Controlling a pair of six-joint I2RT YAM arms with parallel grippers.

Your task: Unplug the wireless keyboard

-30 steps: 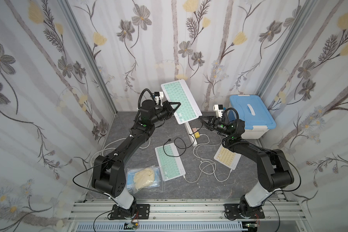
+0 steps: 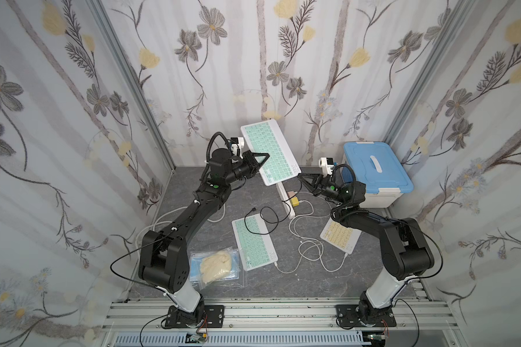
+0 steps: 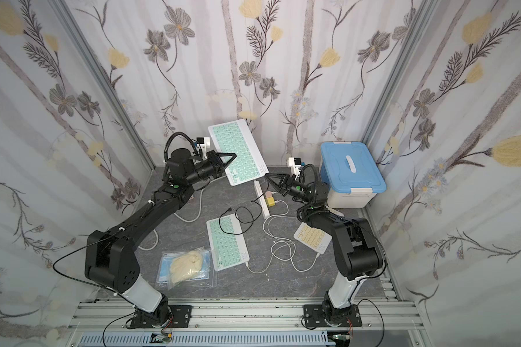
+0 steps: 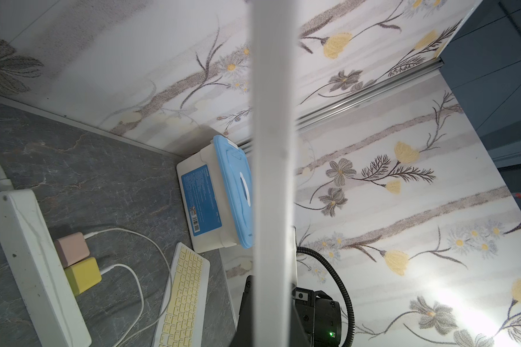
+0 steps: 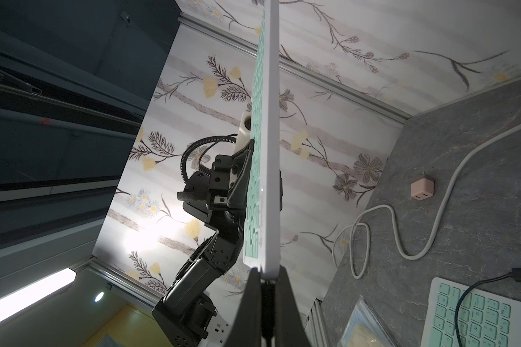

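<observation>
A white keyboard with mint keys (image 2: 269, 151) is raised above the power strip (image 4: 38, 266). My left gripper (image 2: 260, 157) is at its near left side and looks shut on it; in the left wrist view the keyboard's blurred white edge runs down the middle. My right gripper (image 2: 302, 178) is shut at the keyboard's lower right corner, where a black cable hangs down to loops on the table. In the right wrist view the dark fingers meet at the keyboard's end (image 5: 269, 260); whether they grip a plug or just the cable is unclear.
A second mint keyboard (image 2: 254, 248) and a yellow keyboard (image 2: 338, 234) lie wired on the table among loose cables. A lidded box (image 2: 377, 173) stands back right, bags (image 2: 214, 266) front left. Pink and yellow chargers (image 4: 82, 277) sit beside the strip.
The right arm has shifted slightly forward and left since one second ago; the raised keyboard and left arm are nearly still.
</observation>
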